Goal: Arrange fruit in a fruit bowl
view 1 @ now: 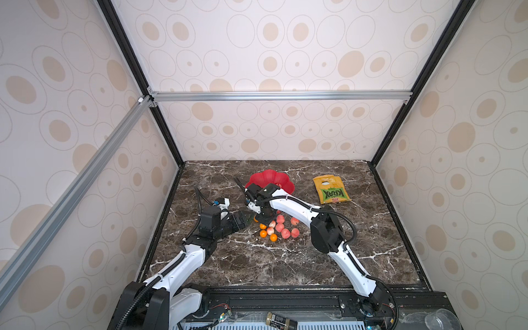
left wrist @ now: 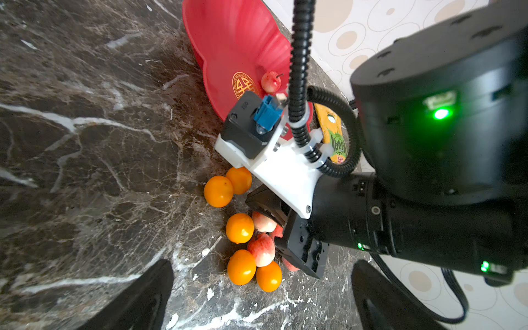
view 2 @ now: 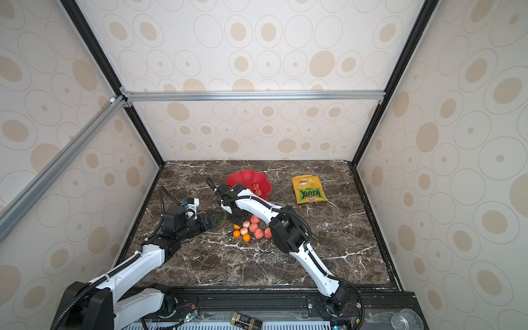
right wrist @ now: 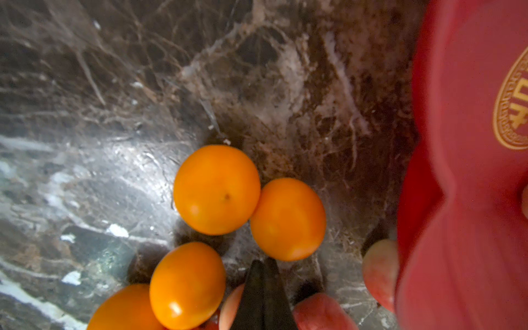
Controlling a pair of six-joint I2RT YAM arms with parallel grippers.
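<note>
At the back centre stands the red bowl (view 1: 269,177), holding red fruit (left wrist: 270,82). Several oranges (right wrist: 216,189) and red-pink fruits (view 1: 285,233) lie in a cluster in front of it. My right gripper is shut, nothing between its fingertips, just beside the oranges and over the pink fruit, in front of the bowl. My left gripper (view 1: 239,221) hangs left of the cluster; in the left wrist view its fingers are wide apart with bare table between them and the fruit beyond.
A yellow KRAX bag (view 1: 331,189) lies at the back right. The right arm reaches diagonally across the middle, close to the left gripper. The table's far left and right are clear.
</note>
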